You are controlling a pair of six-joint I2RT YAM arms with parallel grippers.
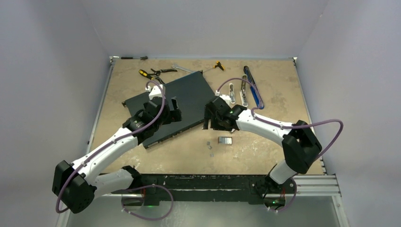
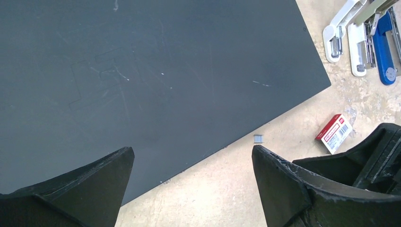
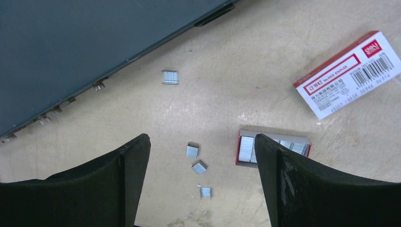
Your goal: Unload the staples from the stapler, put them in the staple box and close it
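Note:
Several staplers stand at the back right: a white one [image 2: 333,38], a khaki-and-white one [image 2: 357,47] and a long blue one [image 2: 385,56]. Small staple strips [image 3: 170,77] lie loose on the table below the board. An open tray of staples [image 3: 246,149] sits near a red-and-white staple box [image 3: 345,75]. My left gripper hangs open over the dark board, nothing between its fingers. My right gripper is open and empty above the loose strips, just right of the board's edge.
A large dark board [image 1: 189,90] covers the middle left. Pliers [image 1: 144,74], a wrench [image 1: 182,67] and other tools lie along the back. The front right table surface is mostly clear.

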